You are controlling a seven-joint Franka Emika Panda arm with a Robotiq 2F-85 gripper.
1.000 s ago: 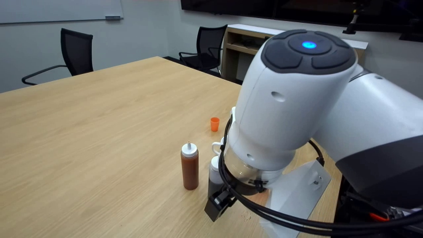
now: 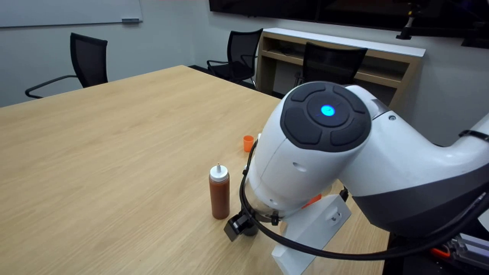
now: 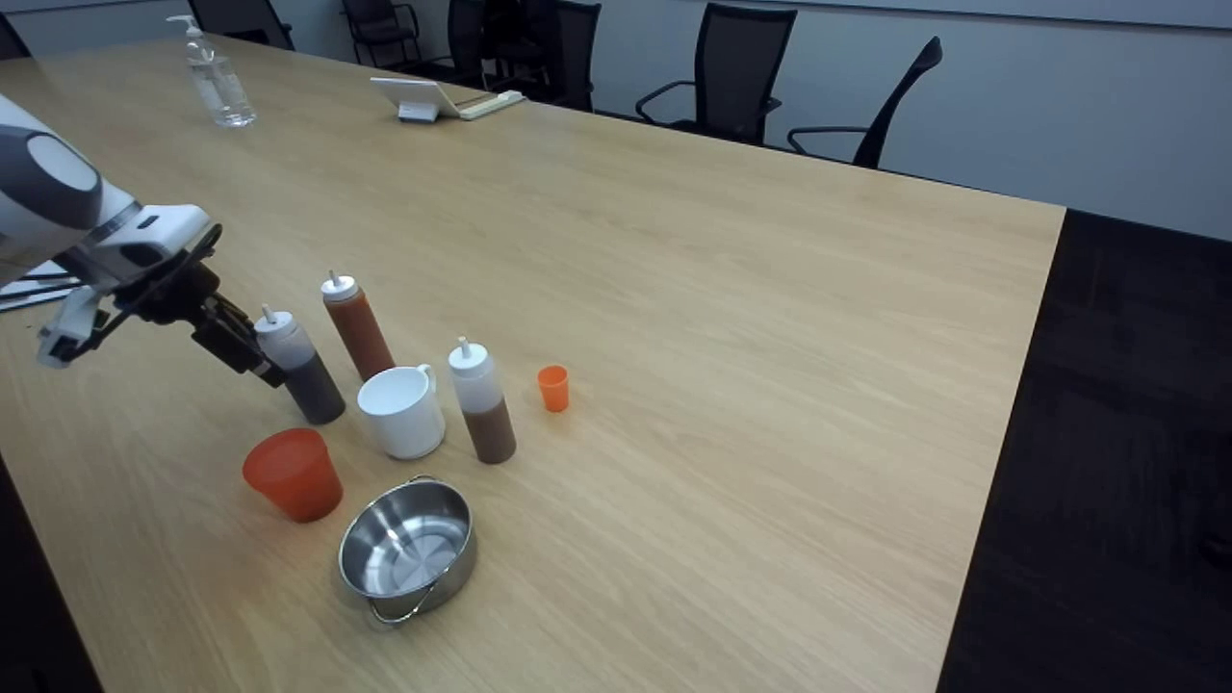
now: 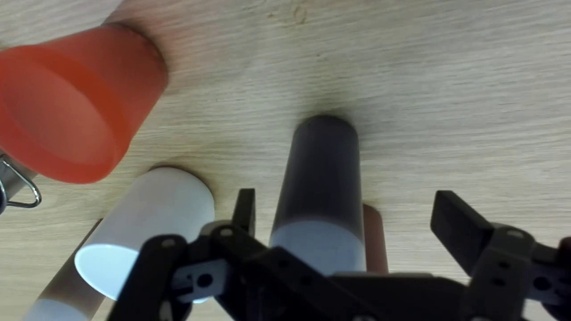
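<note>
A squeeze bottle of dark sauce [image 3: 313,383] stands upright on the table, its white cap toward my gripper [image 3: 254,360]. From the wrist, my gripper is open, with the dark bottle [image 4: 324,182] lying in the space between its two fingers, nearer the left one. Both fingers [image 4: 460,230] are apart from it, with clear table showing on the right side. Behind the dark bottle is a red-brown sauce bottle [image 3: 360,333], seen whole in the first exterior view [image 2: 219,192]. In that view my arm hides most of the dark bottle.
Close by are a white mug [image 3: 404,416], a tilted-looking red cup [image 3: 302,479], a half-full brown sauce bottle [image 3: 490,427], a steel pot [image 3: 462,554] and a small orange cup [image 3: 554,393]. The table's far side is largely clear.
The arm has come lower and toward the left in exterior view 1, and its wrist now tilts more. It covers the mug and most of the dark bottle, which showed before.
</note>
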